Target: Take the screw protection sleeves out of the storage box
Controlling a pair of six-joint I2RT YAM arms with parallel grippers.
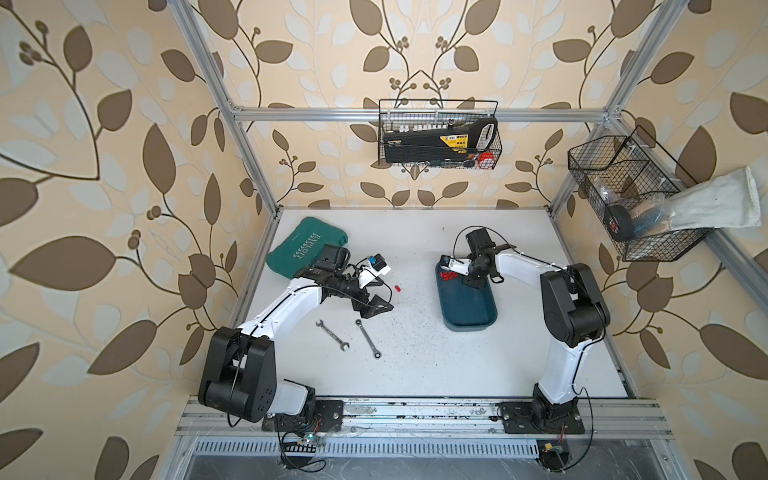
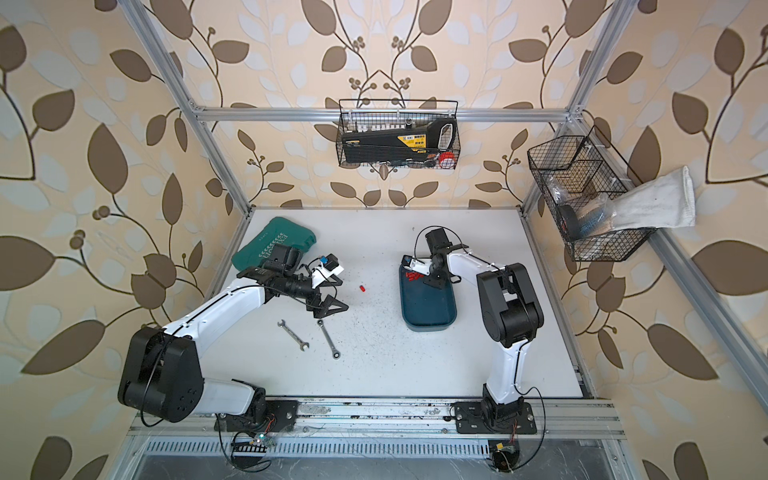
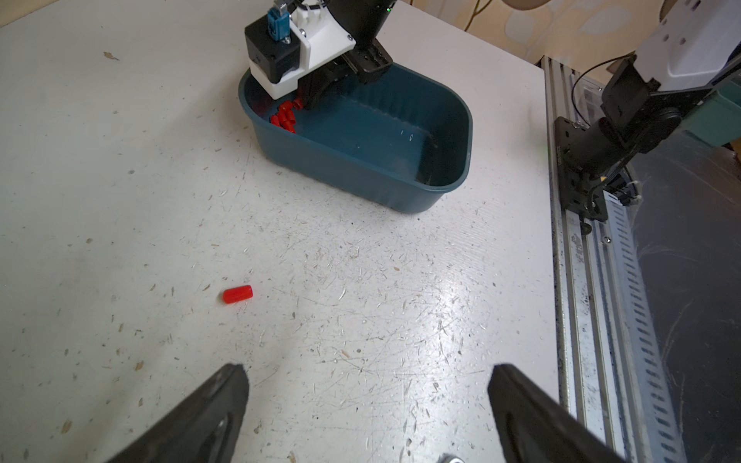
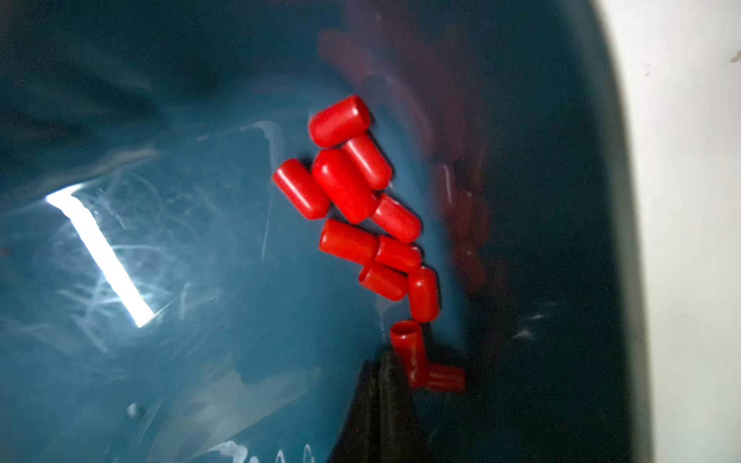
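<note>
Several red sleeves point(image 4: 343, 185) lie in a loose chain on the floor of the dark teal storage box point(image 1: 468, 325), at its far end. My right gripper reaches down inside, its fingers pressed together with nothing between them. One red sleeve point(image 4: 409, 348) stands partly upright just outside the right finger, close against it, and a further one lies behind that. On the white table a single red sleeve point(image 3: 237, 294) rests left of the box. My left gripper hovers over the table nearby, fingers wide apart and empty.
Two wrenches point(image 1: 368, 339) point(image 1: 332, 335) lie on the near side of the left gripper. A green case point(image 1: 306, 246) sits at the back left, beside the left arm. Bare table, except for the one red sleeve, lies between the left gripper and the box.
</note>
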